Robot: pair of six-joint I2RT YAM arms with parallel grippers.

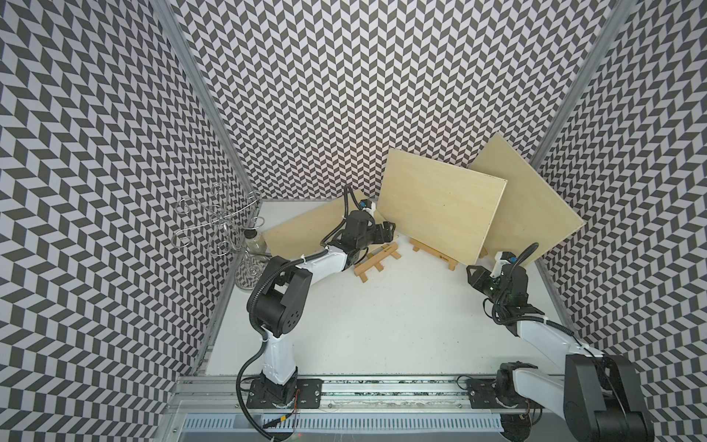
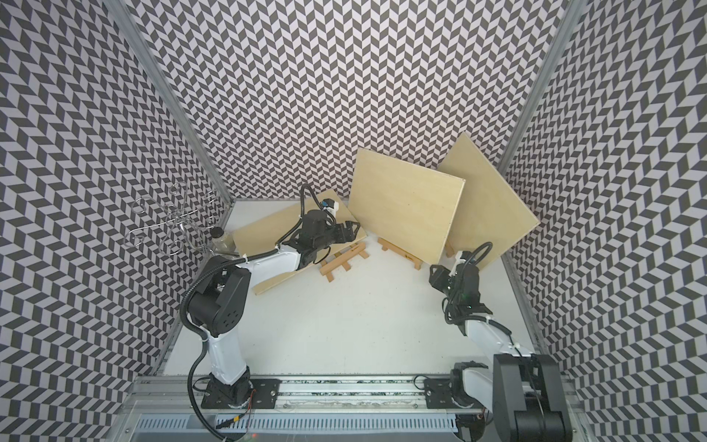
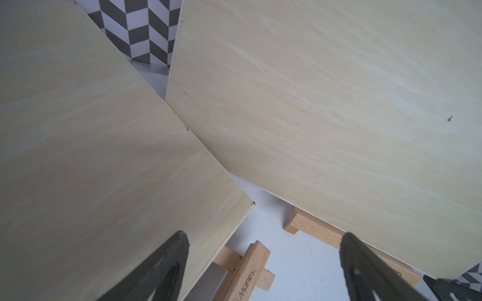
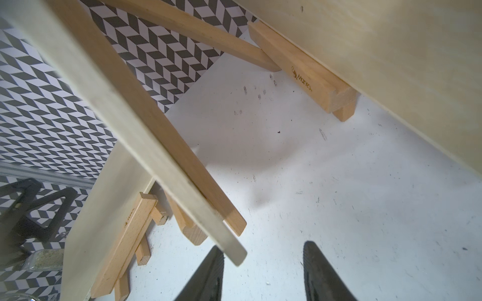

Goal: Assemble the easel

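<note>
Three thin plywood boards stand at the back with wooden easel parts at their bases. The left board slopes low behind a ledge with short feet. The middle board leans upright above its ledge; the right board is tilted, corner up, partly behind it. My left gripper is open between the left and middle boards, empty in the left wrist view. My right gripper is near the middle board's lower right corner. In the right wrist view its fingers stand part-way apart, beside that board's edge; no grip shows.
A wire rack and a glass jar with a dark lid stand at the left wall. The front and middle of the white table are clear. Slanting easel legs show behind the boards in the right wrist view.
</note>
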